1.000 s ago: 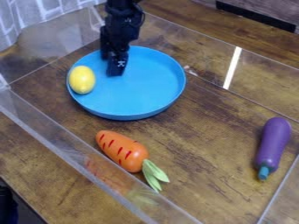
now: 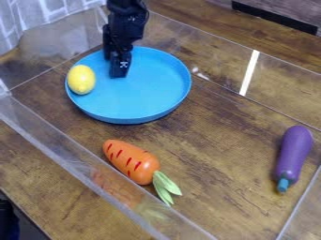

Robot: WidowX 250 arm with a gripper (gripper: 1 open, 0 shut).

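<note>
A blue plate (image 2: 141,94) lies toward the upper left of the wooden table, with a yellow egg-shaped toy (image 2: 81,80) on its left side. My dark gripper (image 2: 118,64) reaches down at the plate's back rim, just right of and above the yellow toy. It looks open, though its fingers are dark and small, with nothing visible between them. An orange carrot toy (image 2: 131,164) with green leaves lies in front of the plate. A purple eggplant-like toy (image 2: 292,157) lies at the far right.
Clear plastic walls (image 2: 88,178) edge the table at left and right. The middle and back right of the table (image 2: 213,159) are bare, apart from a white tape strip (image 2: 249,70).
The plate and the yellow toy on it have shifted a little to the left. My gripper has moved slightly left as well.
</note>
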